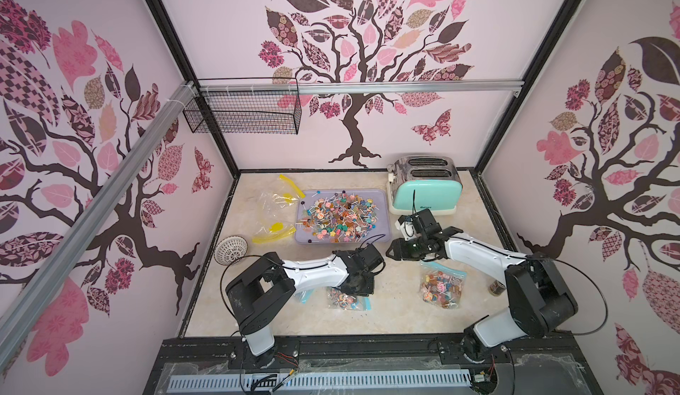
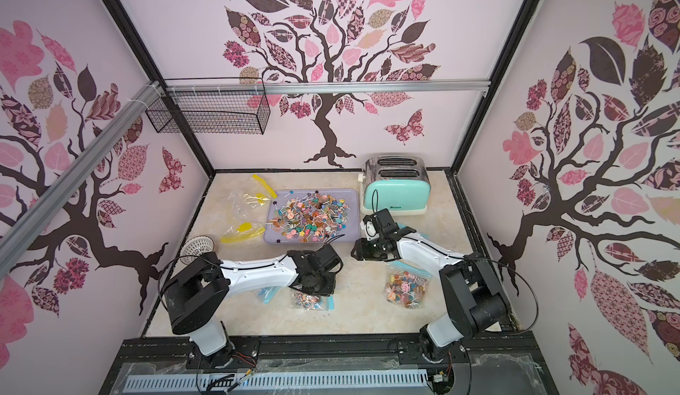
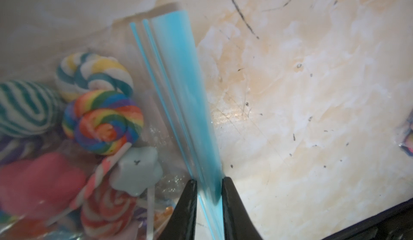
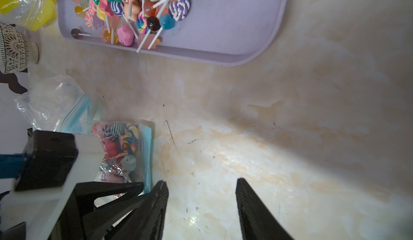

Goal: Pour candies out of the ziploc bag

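A ziploc bag of lollipops (image 3: 99,115) with a blue zip strip (image 3: 189,102) lies at the front centre, under my left gripper. In the left wrist view that gripper's fingertips are at the strip; it is shut, though whether the strip is between them is hard to tell. My right gripper stands part open over bare table, right of that bag, nothing between its fingers. A second filled bag (image 1: 442,288) lies at the front right. The lilac tray (image 4: 232,33) behind holds many loose lollipops.
A toaster (image 1: 425,189) stands at the back right. An empty yellow-zip bag (image 1: 276,210) and a white perforated holder (image 1: 231,249) are on the left. Another blue-zip bag (image 4: 56,102) lies beside the centre bag. A wire basket (image 1: 241,108) hangs above.
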